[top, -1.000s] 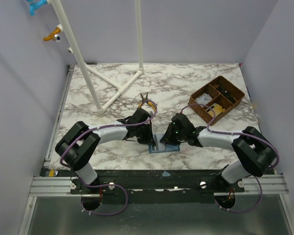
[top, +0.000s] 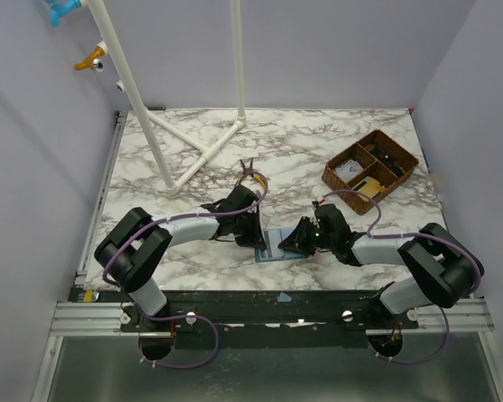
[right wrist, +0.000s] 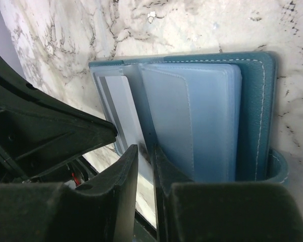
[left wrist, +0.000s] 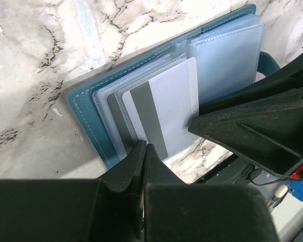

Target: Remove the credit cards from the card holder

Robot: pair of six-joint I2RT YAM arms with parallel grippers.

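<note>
The blue card holder (top: 274, 258) lies opened out on the table between my two grippers, with clear sleeves on both halves. In the left wrist view a white card (left wrist: 174, 103) with a dark stripe sits in the sleeves of one half. My left gripper is shut at that half's lower edge, nothing visible between its fingers. The right gripper is at the card's inner edge beside the holder's fold, its fingertips only slightly parted. Whether they grip the card is unclear. The other half's blue sleeve (right wrist: 212, 111) lies beside them.
A brown divided box (top: 329, 177) stands at the back right with several items inside. Orange-handled pliers (top: 250, 172) lie behind the left gripper. A white pipe frame (top: 203, 157) stands at the back left. The marble table's middle back is clear.
The right gripper has tilted lower and shifted slightly right, its wrist dropping towards the table. My left arm and the holder look unmoved.
</note>
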